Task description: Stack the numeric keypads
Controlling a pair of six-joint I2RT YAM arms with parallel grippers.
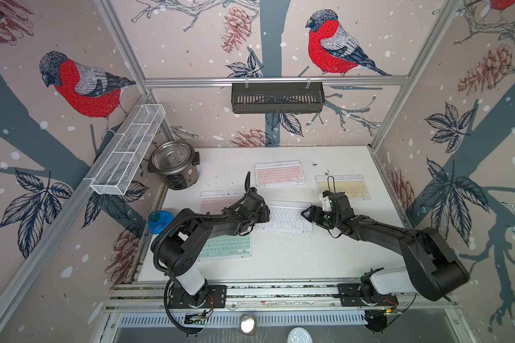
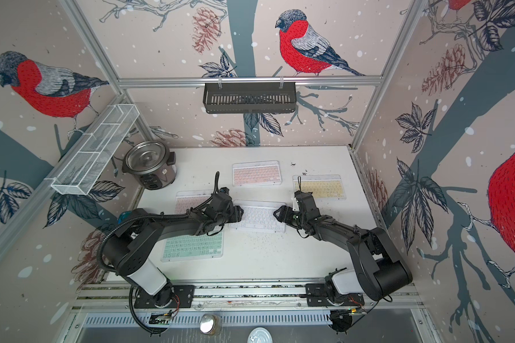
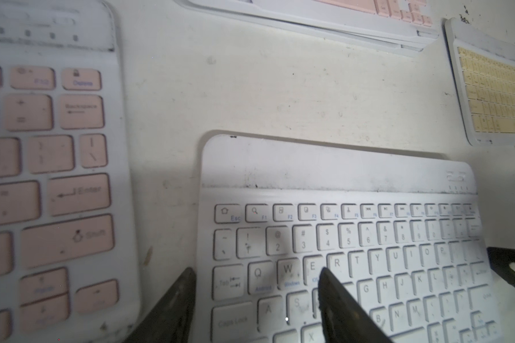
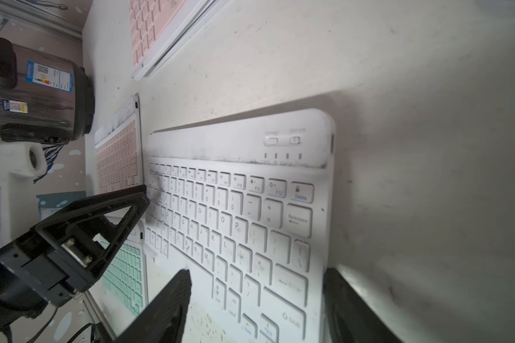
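A white keypad (image 1: 287,216) lies in mid-table, its far edge casting a shadow in both wrist views. My left gripper is shut on its left end, one fingertip over the keys, the other beside the left edge. At the right end, my right gripper stands part open, its fingers on either side of the keypad's right edge; whether they touch it is hard to see. Toward the back is a pink keypad (image 1: 279,172), layered over another board in the left wrist view. A yellow keypad (image 1: 349,187) lies back right. The fingertips' undersides are hidden.
Another pink keypad (image 2: 191,201) and a green keypad (image 2: 193,245) lie on the left, partly under my left arm. A cooker (image 1: 174,164) stands at the back left, near a blue object (image 1: 160,221). The front right table is bare.
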